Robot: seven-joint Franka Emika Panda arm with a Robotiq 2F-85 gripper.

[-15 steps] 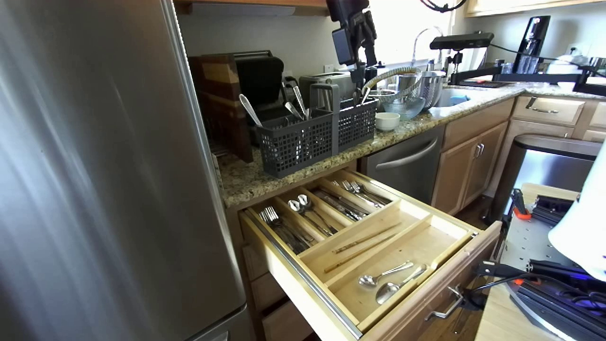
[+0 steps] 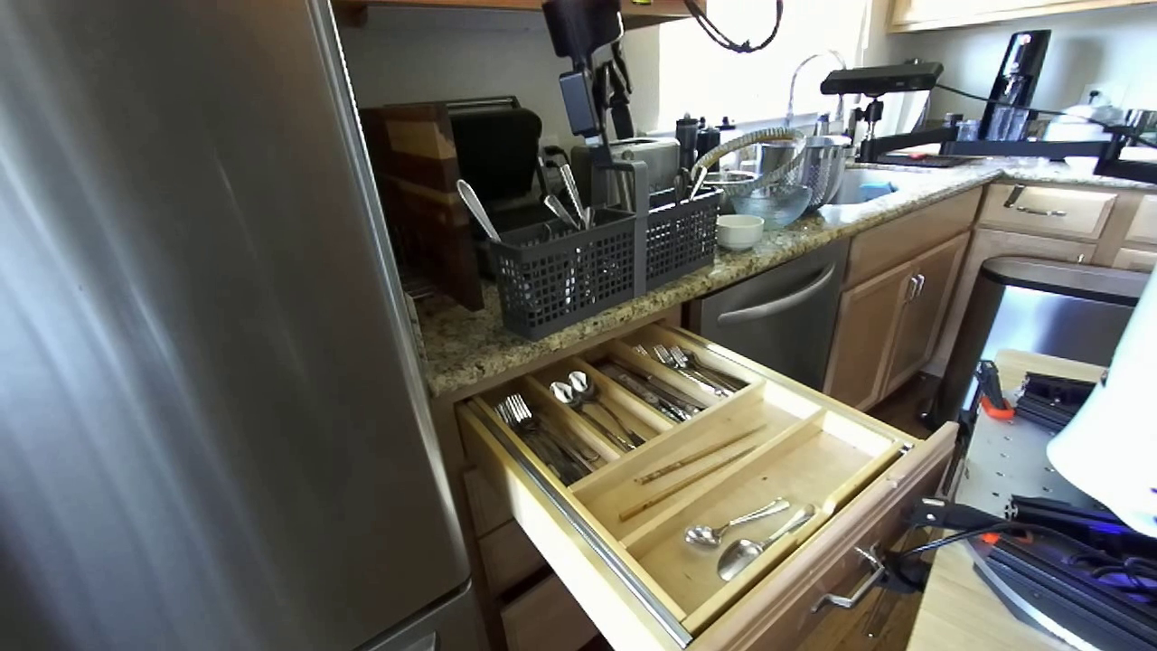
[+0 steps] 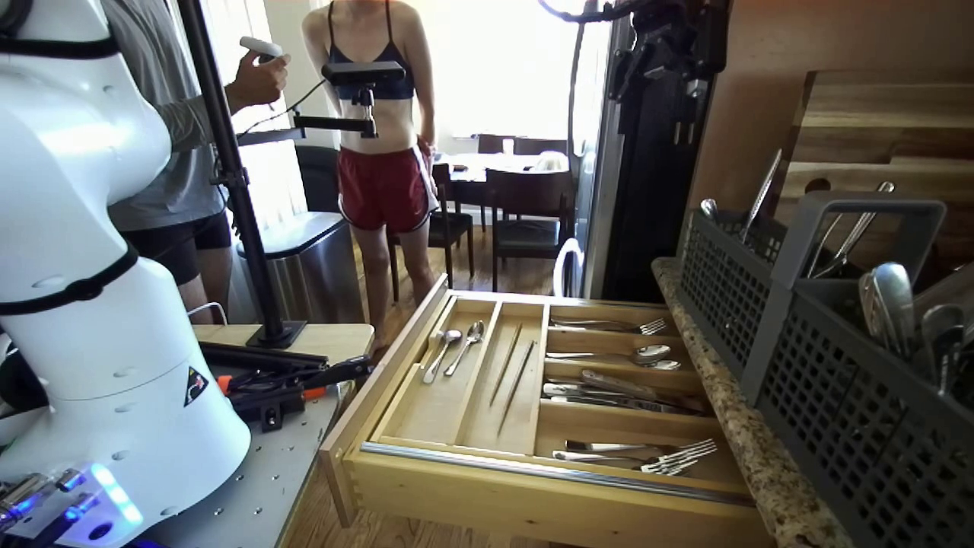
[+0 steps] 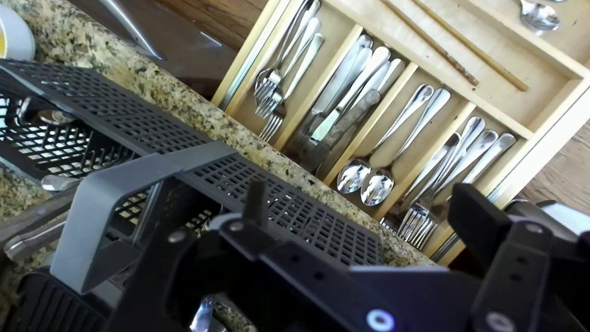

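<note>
My gripper is open and empty, its two black fingers spread wide in the wrist view. In exterior view 1 the gripper (image 2: 607,136) hangs above the middle of the grey cutlery basket (image 2: 569,277), close to its upright handle. Cutlery handles, including a silver one (image 2: 477,210), stick up from both halves of the basket. Below the counter the wooden drawer (image 3: 557,470) is pulled out. Its compartments hold forks (image 4: 420,224), large spoons (image 4: 377,187), knives (image 4: 345,110), more forks (image 4: 271,99), two chopsticks (image 2: 694,456) and two small spoons (image 2: 743,557) at the front.
Upright cutting boards (image 2: 434,206) stand behind the basket, and a small white bowl (image 2: 739,231) sits beside it. The fridge (image 2: 217,325) borders the drawer on the left. Two people, one in red shorts (image 3: 381,187), stand beyond the drawer. Free room lies in the drawer's front compartment.
In exterior view 1 my gripper has shifted left, from above the basket's right half to above its middle. Basket, drawer and cutlery look the same.
</note>
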